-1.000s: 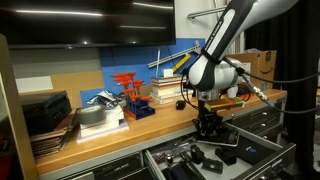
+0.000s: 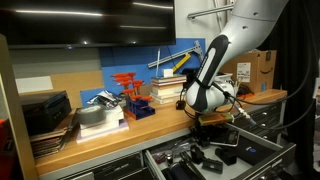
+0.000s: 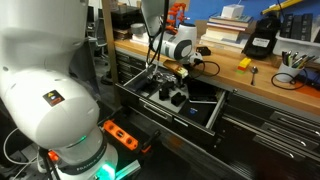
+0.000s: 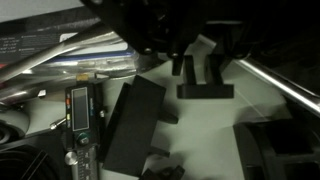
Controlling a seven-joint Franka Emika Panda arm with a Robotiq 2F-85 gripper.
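Observation:
My gripper reaches down over an open drawer [image 3: 210, 123], its dark fingers at the top of the wrist view. It is shut on a small black piece [image 4: 205, 91] with a flat bar and short prongs; the contact is partly lost in shadow. Beneath and to its left lies a black block [image 4: 135, 128]. Farther left are a digital caliper [image 4: 81, 112] and clear plastic packaging [image 4: 85, 63]. In the first exterior view the gripper [image 2: 197, 133] is small and dark against the drawer's contents.
Another dark object [image 4: 280, 150] lies at the wrist view's lower right. The wooden worktop [image 2: 150, 127], with books [image 2: 167, 89] and red holders [image 2: 128, 82], runs behind the drawer. Bare grey drawer floor shows between the items.
The arm has come down and a little to the left, bringing the gripper lower over the drawer. The worktop items have stayed put.

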